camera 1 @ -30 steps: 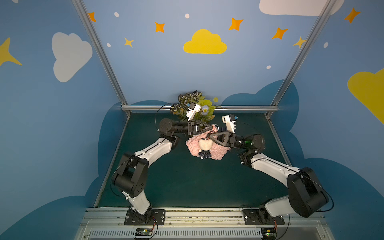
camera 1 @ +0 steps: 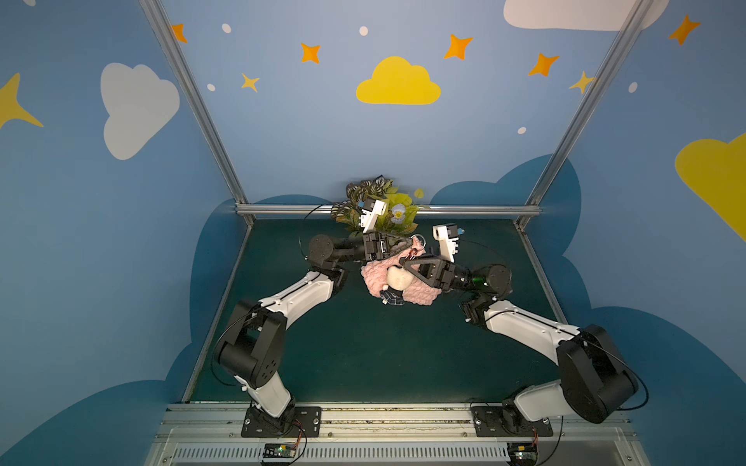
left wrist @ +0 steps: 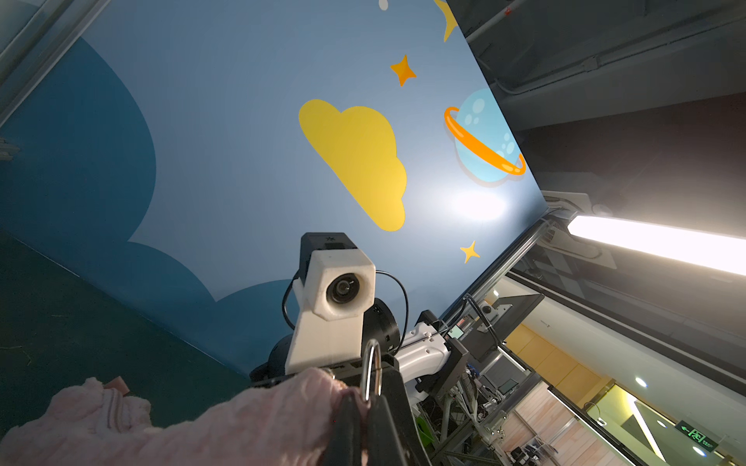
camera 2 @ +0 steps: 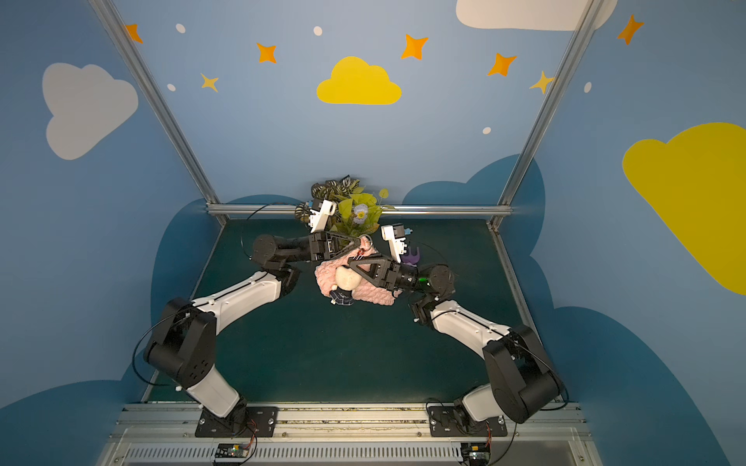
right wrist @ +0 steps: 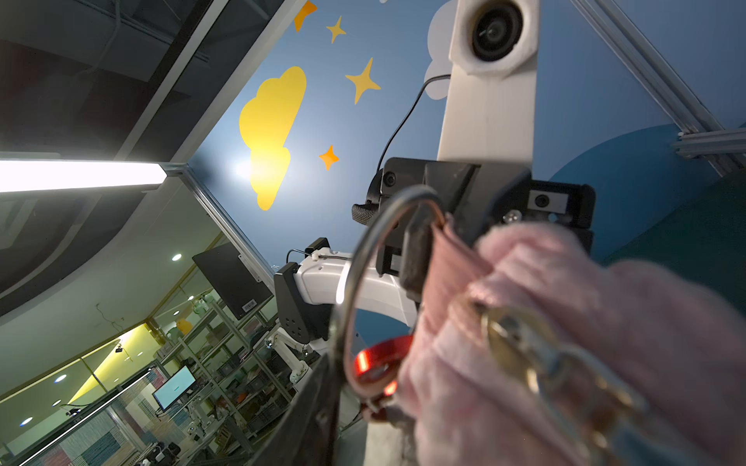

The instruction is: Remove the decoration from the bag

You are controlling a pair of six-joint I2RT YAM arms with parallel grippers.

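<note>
In the top left view the pink textured bag [camera 1: 426,292] is at mid-table. The decoration, a plush figure [camera 1: 399,278] with a cream head and dark checked clothes, lies over its front. My left gripper [camera 1: 411,244] is shut at the bag's upper edge, beside a metal ring [right wrist: 342,310]. In the left wrist view its fingers stand together next to pink fabric, whose hold is unclear. My right gripper [camera 1: 402,263] is just above the figure's head. A dark finger [right wrist: 299,423] shows behind the ring in the right wrist view; the other is hidden, and so is its gap.
Leafy plants with a pale flower [camera 1: 398,211] stand at the back behind the bag. A purple object [camera 2: 412,255] lies beyond my right gripper. The table's front half [camera 1: 388,357] is clear. Both grippers are close together.
The plush figure has shifted slightly left and tilted. The bag's lower edge has risen a little, and my right gripper has moved slightly left. The left gripper has barely moved.
</note>
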